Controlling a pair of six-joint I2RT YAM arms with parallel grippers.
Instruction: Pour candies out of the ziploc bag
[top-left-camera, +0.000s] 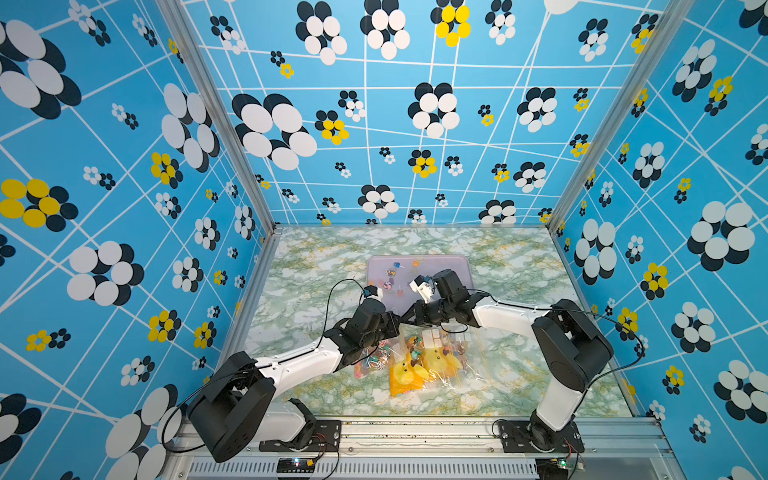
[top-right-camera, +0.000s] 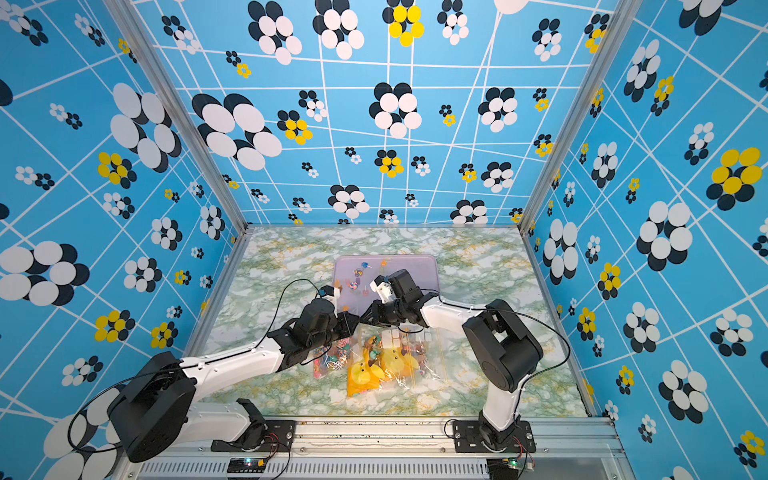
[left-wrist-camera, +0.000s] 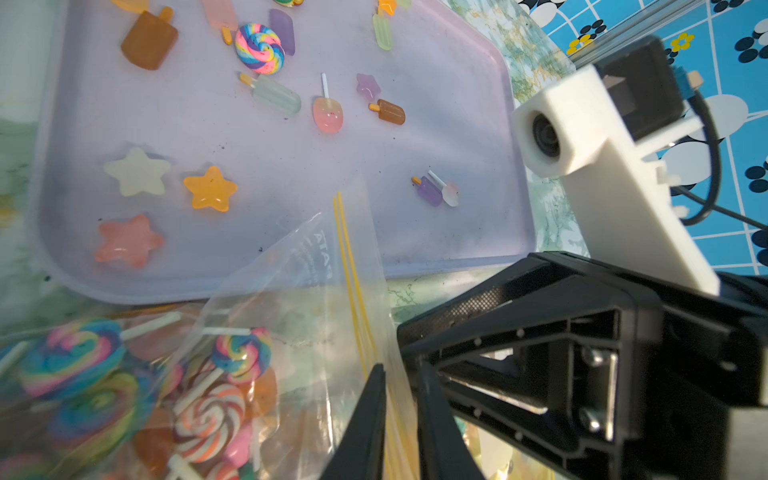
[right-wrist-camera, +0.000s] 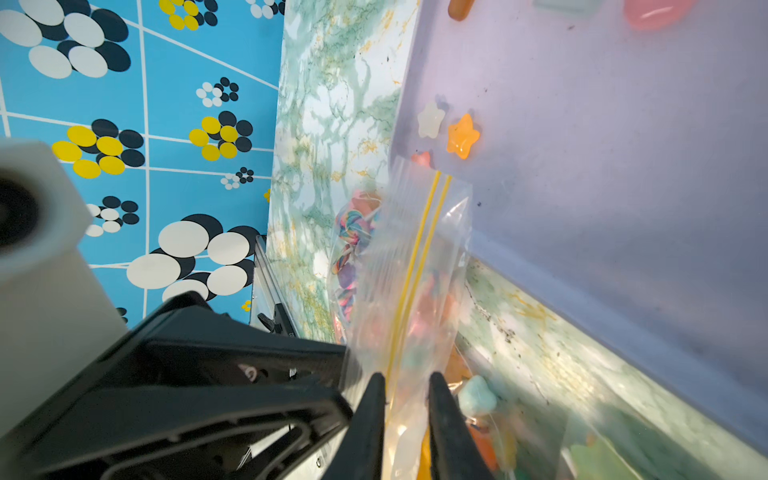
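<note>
A clear ziploc bag (left-wrist-camera: 296, 336) of swirl lollipops and candies has its yellow-zipped top raised between my grippers. My left gripper is shut on the bag's zipper edge in the left wrist view. My right gripper is at the same raised edge, with the zipper strip running between its fingers; whether it grips is hard to tell. The two grippers almost touch above the table's middle. Scattered candy pieces, stars and popsicles, lie on the lilac tray (left-wrist-camera: 448, 96) behind them.
Another clear bag with orange and yellow items (top-left-camera: 408, 376) lies at the table front. Marble table (top-left-camera: 528, 264) is clear at the back and sides.
</note>
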